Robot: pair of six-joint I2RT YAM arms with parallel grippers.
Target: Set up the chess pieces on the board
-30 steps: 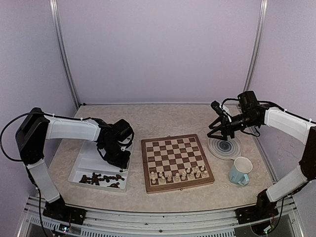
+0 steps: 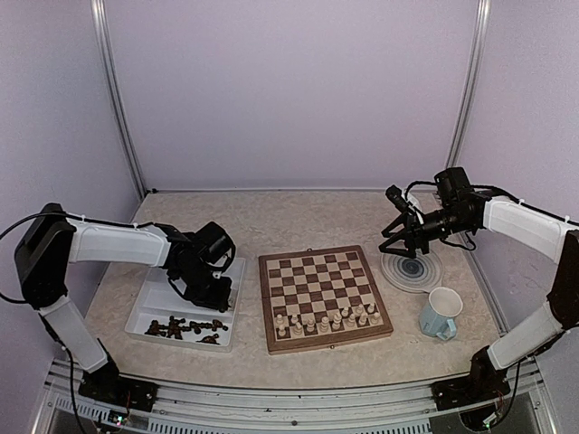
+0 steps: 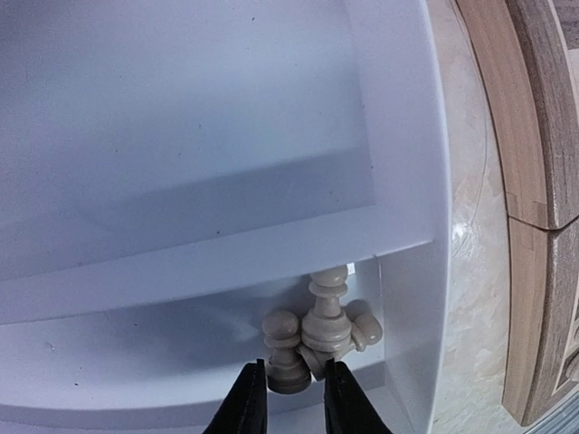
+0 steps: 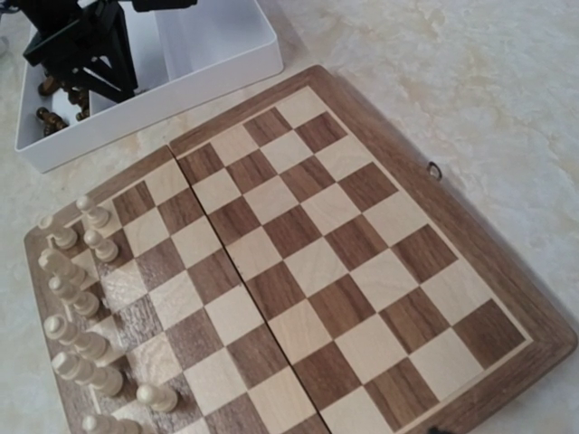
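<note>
The chessboard [image 2: 312, 280] lies at the centre, white pieces [image 4: 104, 244] standing along its near side. The white tray [image 2: 154, 298] on the left holds dark pieces [image 2: 176, 327]; in the left wrist view, a few white pieces [image 3: 326, 325] lie in a narrow compartment. My left gripper is over them, its fingers apart at the pieces' lower edge; whether anything is between them is unclear. My right gripper [image 2: 393, 237] hangs open over the coaster, right of the board.
A light blue mug [image 2: 438, 316] stands right of the board, in front of the round coaster [image 2: 407, 278]. The table behind the board is clear.
My left arm has shifted slightly left from a second ago, staying over the tray. The right arm and board look unchanged.
</note>
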